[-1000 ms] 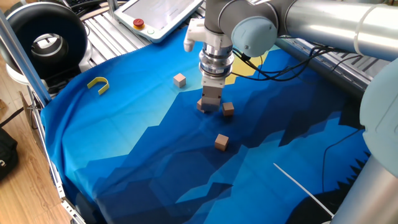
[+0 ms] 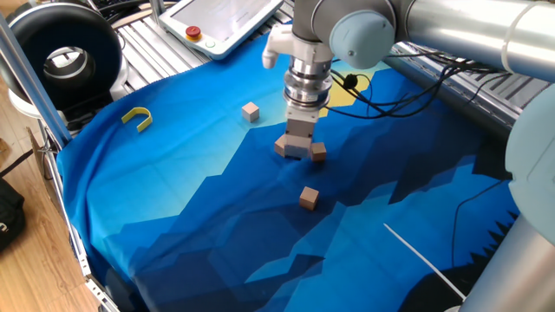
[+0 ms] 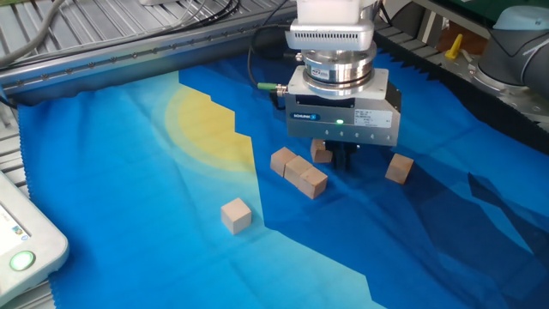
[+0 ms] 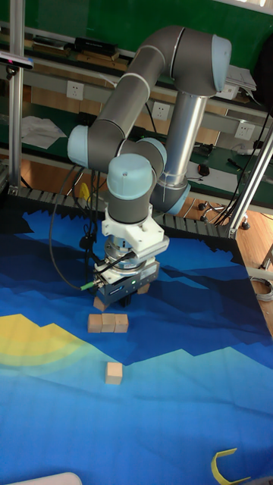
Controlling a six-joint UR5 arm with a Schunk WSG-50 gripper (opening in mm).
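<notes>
In exterior view 2 my gripper (image 3: pixel 340 161) points down over the blue cloth, its short dark fingers close to the surface. Whether they stand apart or together is not clear. Just left of them, three wooden cubes (image 3: pixel 298 172) sit side by side in a row. Partly hidden behind the fingers is another wooden cube (image 3: pixel 320 153). A separate cube (image 3: pixel 399 169) lies to the right, and a paler cube (image 3: pixel 237 215) sits alone at the front left. From exterior view 1, the gripper body covers part of the row.
A yellow curved piece (image 2: pixel 137 118) lies near the cloth's edge. The teach pendant (image 2: pixel 224 22) with its red button rests on the slatted table beyond. A thin white rod (image 2: pixel 423 258) lies on the right. Much of the cloth (image 2: pixel 208 234) is bare.
My gripper has shifted slightly right in exterior view 1. The cubes show no visible movement.
</notes>
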